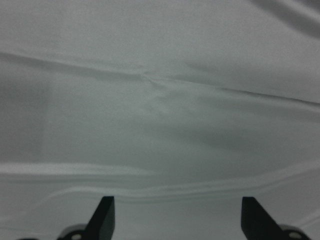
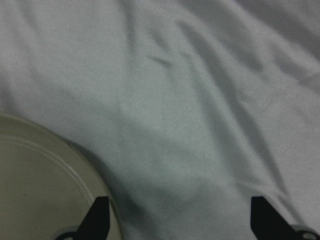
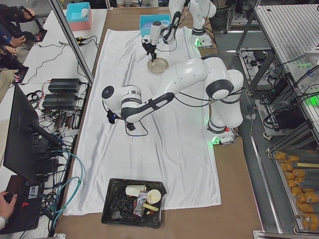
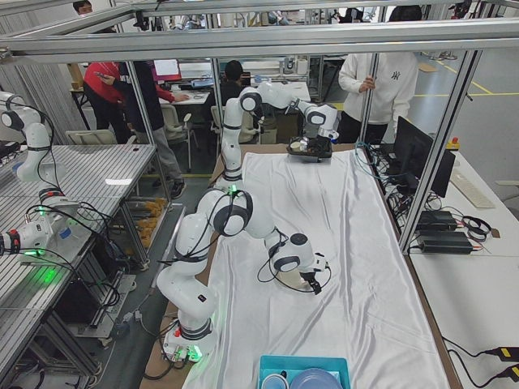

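Observation:
A round beige plate (image 3: 158, 65) lies on the white cloth (image 3: 139, 159) near the far end in the camera left view. My right gripper (image 4: 311, 280) is at that plate, open and empty; in the right wrist view the plate's rim (image 2: 65, 155) passes by the left finger. My left gripper (image 3: 123, 122) hangs over the middle of the cloth, open, with only bare cloth between its fingers in the left wrist view.
A black bin (image 3: 114, 199) with packets and a cup stands at one end of the cloth, a blue bin (image 4: 342, 373) with dishes at the other. Monitors and cables line one side. Much of the cloth is clear.

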